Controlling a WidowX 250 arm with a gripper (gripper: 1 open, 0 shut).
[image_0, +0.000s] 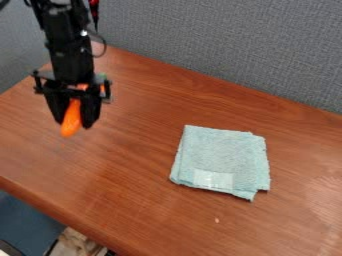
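My black gripper (74, 98) is at the left, above the wooden table, shut on an orange carrot (71, 119) that hangs between its fingers, tip pointing down. The carrot's upper part is partly hidden by the gripper. A folded pale mint cloth (221, 160) lies flat on the table to the right, apart from the gripper.
The wooden table (147, 200) is bare around the cloth and in the middle. A grey padded wall (227, 40) runs along the back. The table's near left edge drops to a dark floor with some clutter.
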